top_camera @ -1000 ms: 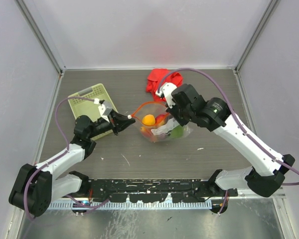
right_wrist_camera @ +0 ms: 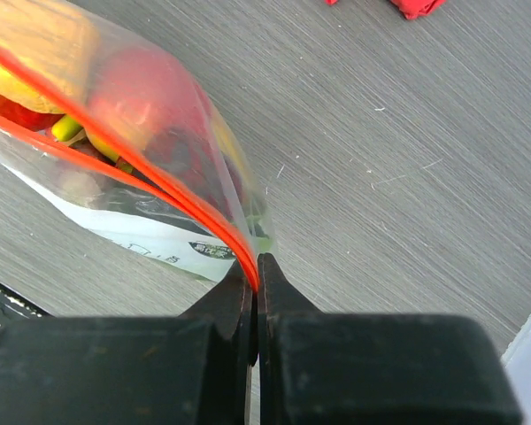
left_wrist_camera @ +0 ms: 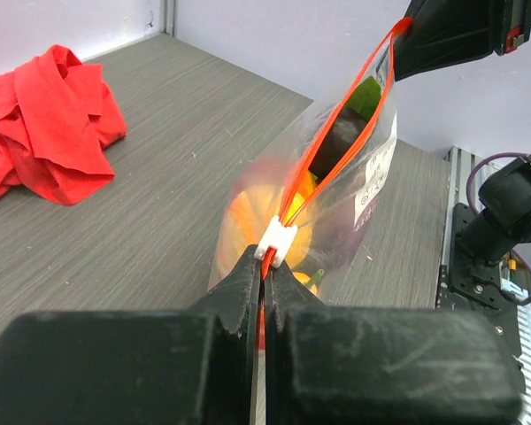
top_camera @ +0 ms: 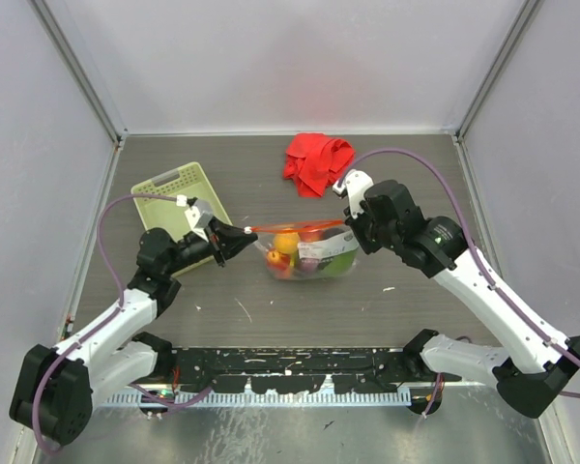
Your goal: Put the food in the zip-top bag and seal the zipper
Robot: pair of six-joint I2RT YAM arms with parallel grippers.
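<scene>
The zip top bag [top_camera: 307,256] lies in mid-table with toy food inside: yellow, red and green pieces show through it. Its orange zipper is drawn into a narrow line between my grippers. My left gripper [top_camera: 249,232] is shut at the bag's left end, where the white slider [left_wrist_camera: 277,239] sits at its fingertips. My right gripper [top_camera: 353,224] is shut on the bag's right end, the orange strip running between its fingers. In the left wrist view the zipper still gapes near the right end.
A red cloth [top_camera: 314,159] lies at the back. A light green basket [top_camera: 153,188] stands at the left, beside my left arm. The front of the table is clear.
My right gripper has moved right and a little down, stretching the zipper from an open loop into a narrow line. The left arm has shifted slightly toward the front left.
</scene>
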